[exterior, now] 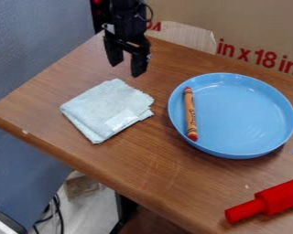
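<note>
The black gripper (125, 53) hangs over the back left of the wooden table, its fingers pointing down and parted, with nothing visible between them. Below and in front of it lies a folded pale cloth (106, 110). A blue plate (241, 123) is on the right side, with an orange crayon-like stick (189, 112) lying in its left part.
A red cylindrical object (266, 200) lies at the front right of the wooden table (136, 174). A cardboard box (253, 32) stands behind. The table's left edge drops to the floor. Bare wood surrounds the cloth.
</note>
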